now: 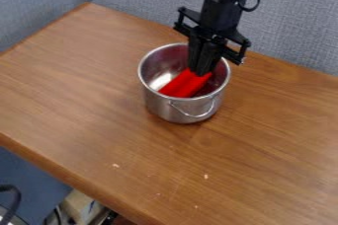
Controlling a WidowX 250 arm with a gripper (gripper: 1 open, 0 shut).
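A steel pot with a wire handle stands on the wooden table. Inside it lies a red elongated object. My black gripper reaches down from above into the pot's back part, over the red object's upper end. Its fingertips are hard to make out against the pot, so whether anything is between them is hidden.
The table is clear to the left, in front and to the right. Grey padded walls run along the back and left. Cables and a blue-grey surface lie beyond the table's lower-left edge.
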